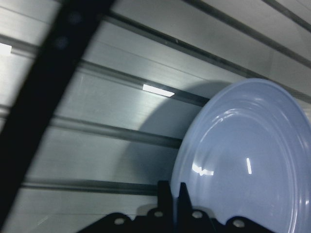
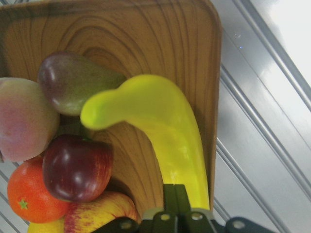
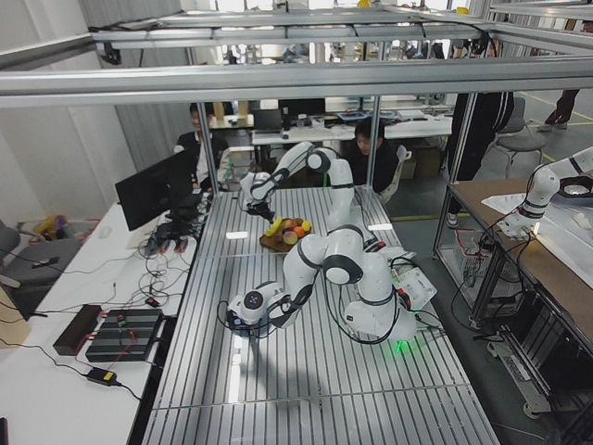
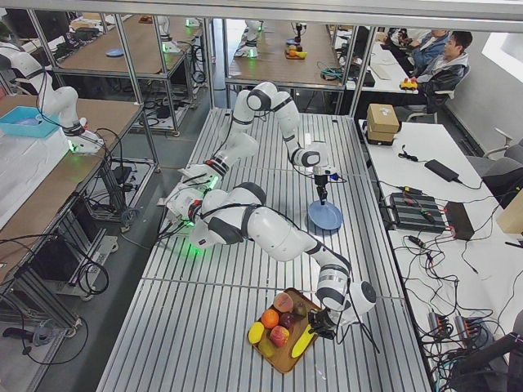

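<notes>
A blue plate (image 4: 325, 216) lies on the slatted metal table, filling the right of the left wrist view (image 1: 243, 160). My left gripper is at its left rim, fingertips close together; whether they grip the rim is unclear. A wooden tray (image 4: 290, 357) holds a banana (image 2: 180, 150), a green-red pear (image 2: 73, 82), a peach (image 2: 24, 119), a dark red apple (image 2: 77, 167), an orange (image 2: 34, 194), a mottled apple (image 2: 99, 216) and other yellow fruit. My right gripper is over the banana's lower part; its fingers look close together, contact unclear.
The rest of the slatted table (image 4: 180, 335) is mostly clear. A white side desk (image 3: 102, 250) with monitor, cables and boxes runs alongside. Metal frame posts stand around the table.
</notes>
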